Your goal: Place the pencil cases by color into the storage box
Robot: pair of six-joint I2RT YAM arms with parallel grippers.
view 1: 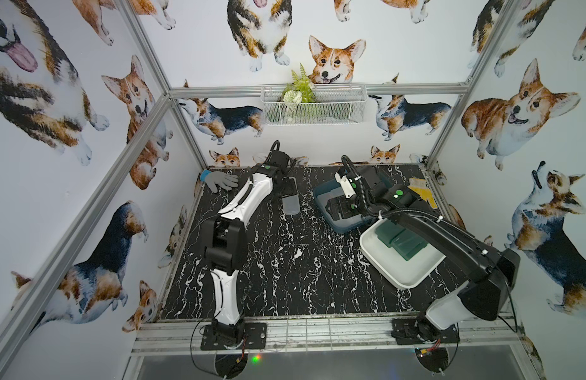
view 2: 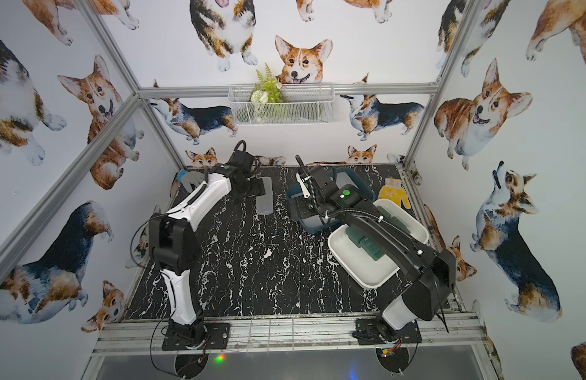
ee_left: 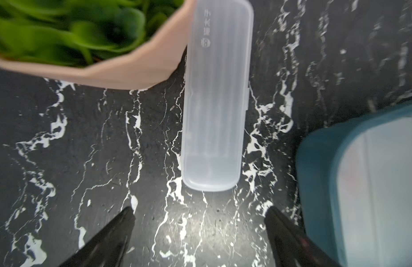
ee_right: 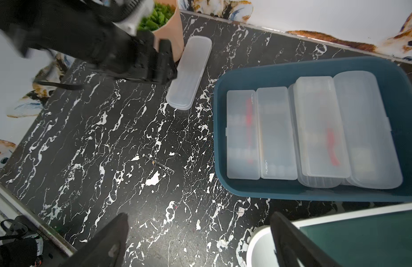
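Note:
One clear, ribbed pencil case (ee_left: 217, 102) lies on the black marbled table beside the potted plant. In the left wrist view its near end points at my left gripper, whose fingers are apart with only bare table between them. Several clear cases (ee_right: 277, 133) lie in the blue box (ee_right: 268, 191), one resting on top of others. Green cases (view 1: 404, 240) lie in the white box (view 1: 394, 278) at the right. My right gripper is open and empty, above the table by the boxes' left side.
The peach pot (ee_left: 139, 66) with a green plant touches or nearly touches the loose case's left side. A grey glove (view 1: 220, 180) lies at the back left, a yellow glove (view 2: 394, 193) at the back right. The table's front middle is clear.

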